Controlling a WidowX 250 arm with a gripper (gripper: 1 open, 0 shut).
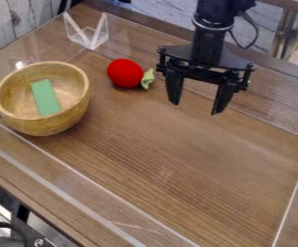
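Note:
The black robot arm comes down from the top centre-right, with its gripper [201,91] hanging over the wooden table, its two dark fingers spread apart with nothing visible between them. To its left lies a red round object [124,71] with a small light-green piece [148,77] at its right side. A wooden bowl [71,97] at the left holds a green block [44,97].
A clear, wire-like small stand [86,29] sits at the back left. The table [164,174] is bare across the front and right. A pale wall runs along the top left and upper right.

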